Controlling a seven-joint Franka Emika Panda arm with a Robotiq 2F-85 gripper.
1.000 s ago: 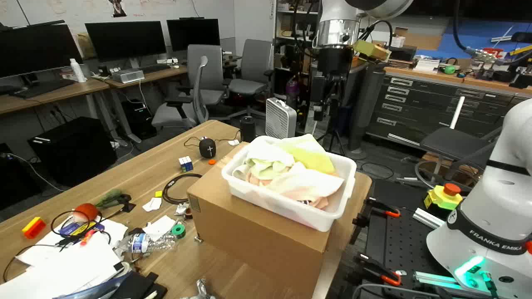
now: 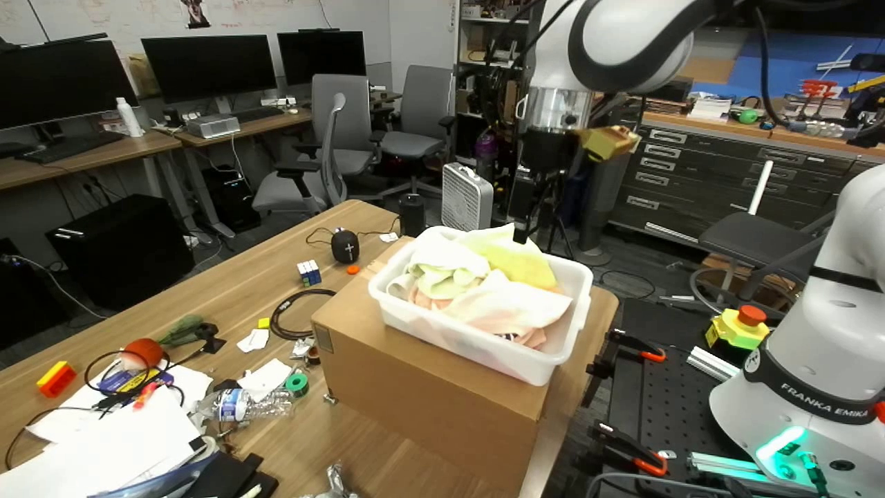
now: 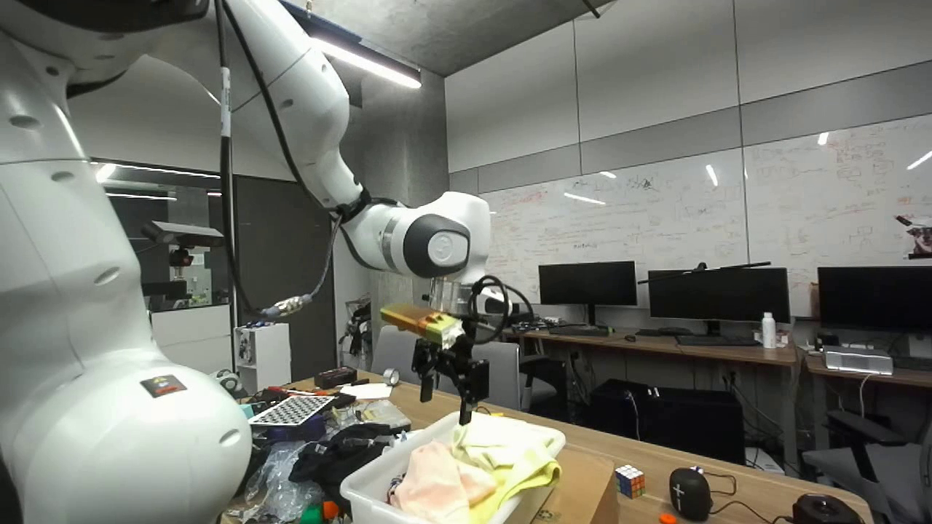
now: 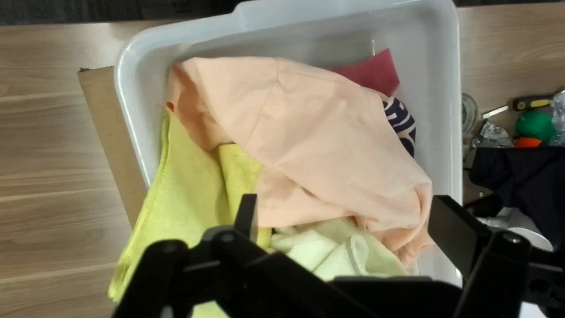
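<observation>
A white plastic bin (image 2: 464, 336) full of loose cloths sits on a cardboard box (image 2: 431, 386). From above, in the wrist view, a peach cloth (image 4: 307, 116) spreads across the middle. A yellow cloth (image 4: 182, 185) hangs over one side of the bin, and a pale green cloth (image 4: 339, 249) lies partly behind the gripper. Small parts of a dark pink cloth (image 4: 373, 73) and a navy patterned cloth (image 4: 400, 123) stick out from under the peach one. My gripper is open above the cloths, its fingers wide apart with nothing between them.
On the table beside the box are a Rubik's cube (image 2: 308, 272), a black speaker (image 2: 345, 246) and a coiled cable (image 2: 294, 315). Papers (image 2: 108, 444) and a plastic bottle (image 2: 245, 404) clutter the near left. The bin's raised walls surround the cloths.
My gripper has come down closer to the bin, and the wrist has tilted. Bin and cloths look unmoved.
</observation>
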